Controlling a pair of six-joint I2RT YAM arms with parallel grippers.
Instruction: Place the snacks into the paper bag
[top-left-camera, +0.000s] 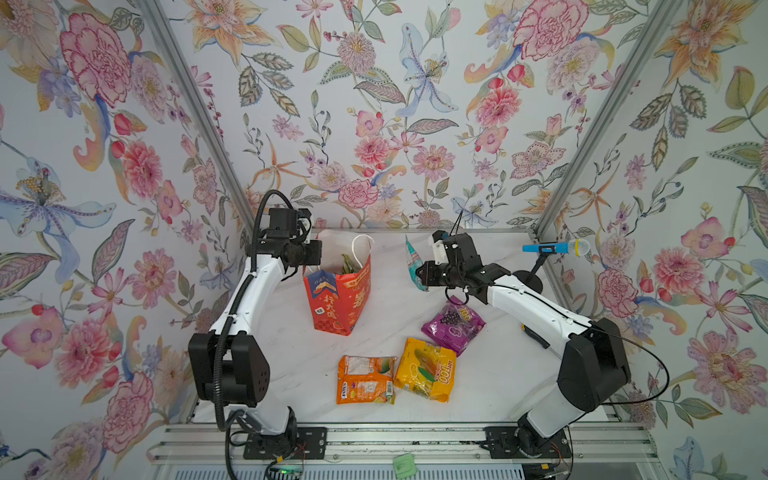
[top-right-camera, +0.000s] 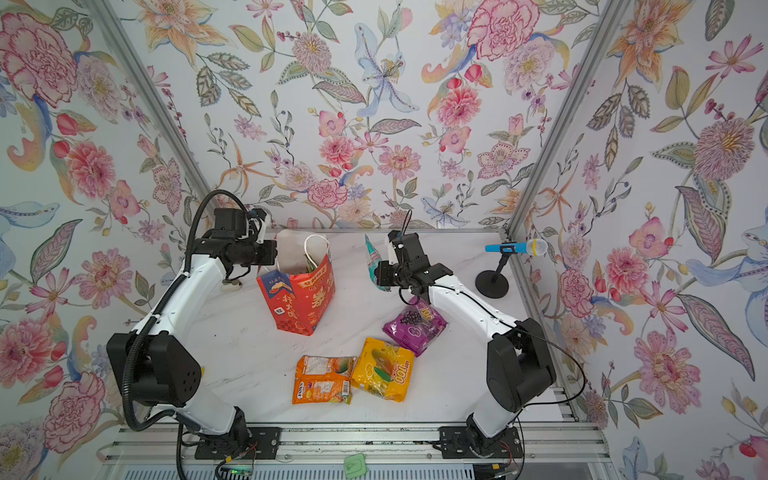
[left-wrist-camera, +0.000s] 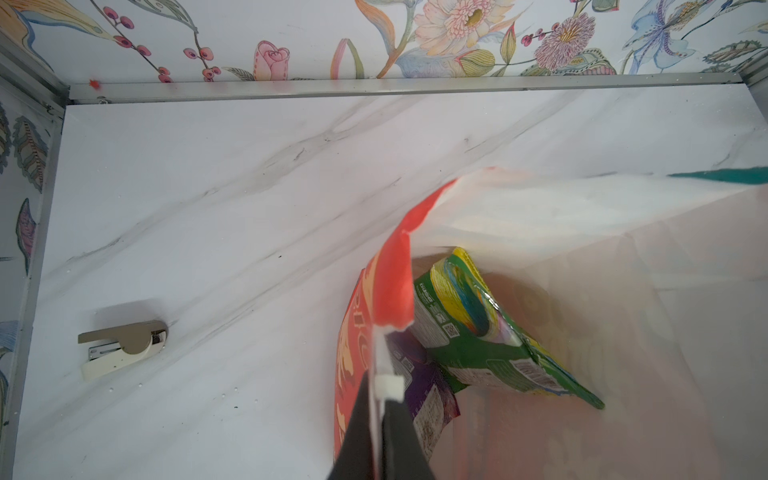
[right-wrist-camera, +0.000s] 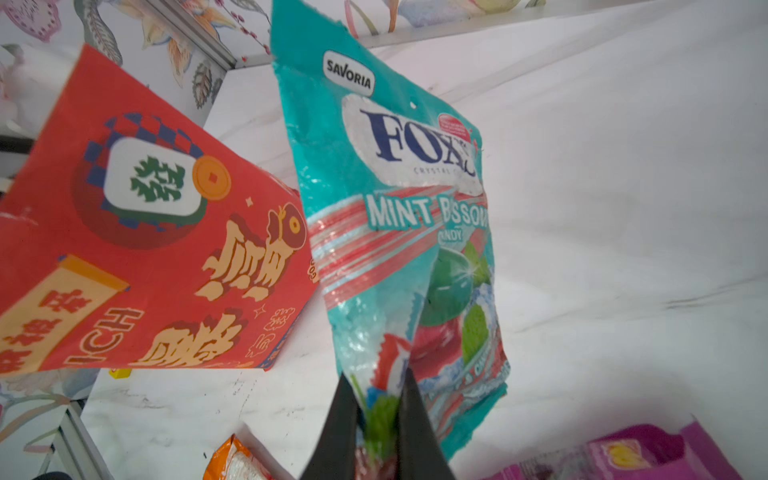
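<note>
The red paper bag (top-left-camera: 339, 302) stands upright and open on the left of the table. A green snack packet (left-wrist-camera: 472, 328) and a purple one (left-wrist-camera: 424, 392) lie inside it. My left gripper is shut on the bag's side edge. To the right of the bag, my right gripper is shut on a teal mint candy packet (right-wrist-camera: 400, 176), which stands up above the fingers, clear of the bag. On the table lie a purple packet (top-left-camera: 453, 324), a yellow packet (top-left-camera: 425, 369) and an orange packet (top-left-camera: 366, 380).
A black stand with a blue holder (top-right-camera: 505, 249) is at the right rear. A small stapler (left-wrist-camera: 124, 345) rests left of the bag. The rear middle of the table is bare.
</note>
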